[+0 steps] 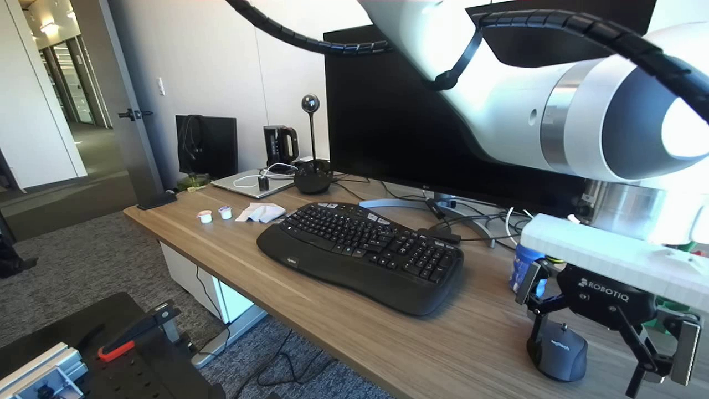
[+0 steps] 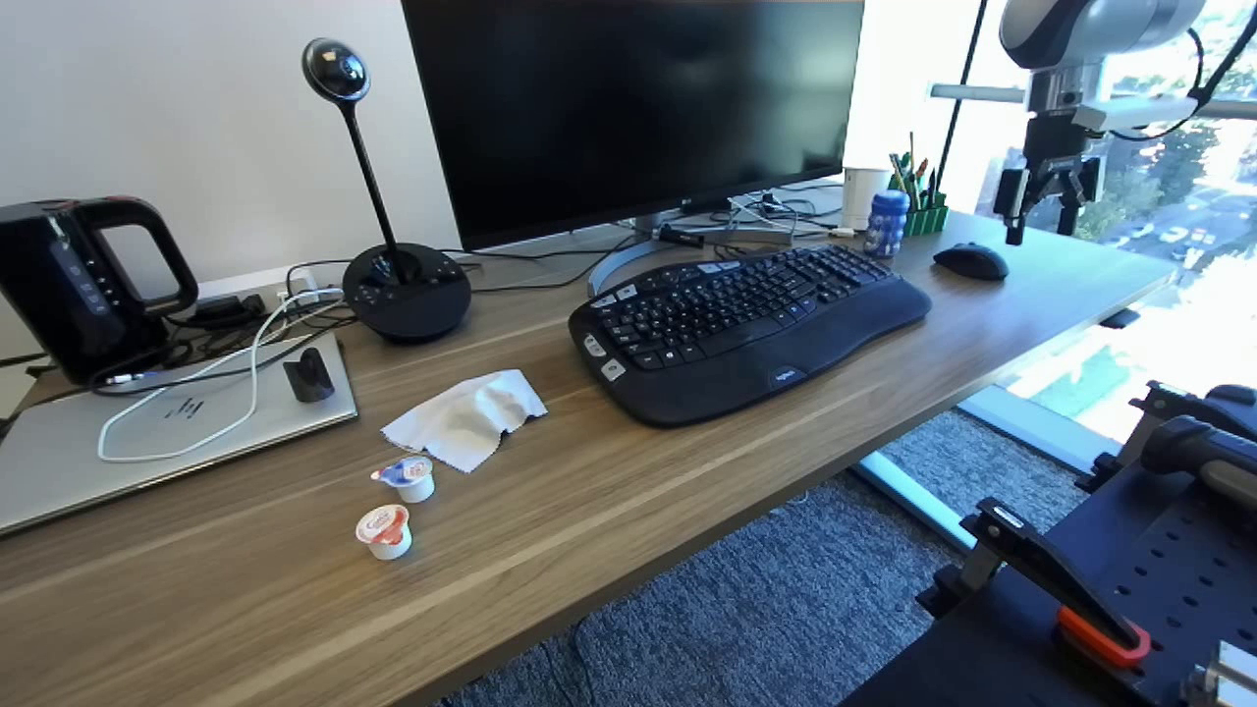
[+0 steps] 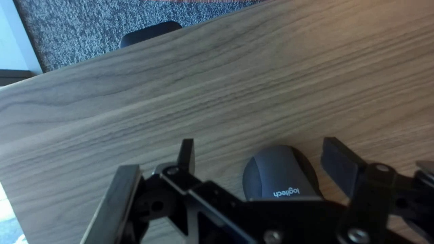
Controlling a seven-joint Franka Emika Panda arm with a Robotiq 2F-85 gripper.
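My gripper stands open above the right part of the desk, with one finger well left of the other in the wrist view. Between and below the fingers, nearer the right one, the dark grey Logitech mouse rests on the desk; its lower part is hidden by the gripper's linkage. Exterior view 1 has the mouse just below the left finger, with the gripper spread wide. From the other side, the gripper hangs over the desk to the right of the mouse. Nothing appears held.
A black keyboard lies mid-desk before the monitor. Near the mouse are a blue bottle and a green pen holder. A white cloth and two small creamer cups occupy the other end. Bare wood lies along the front edge.
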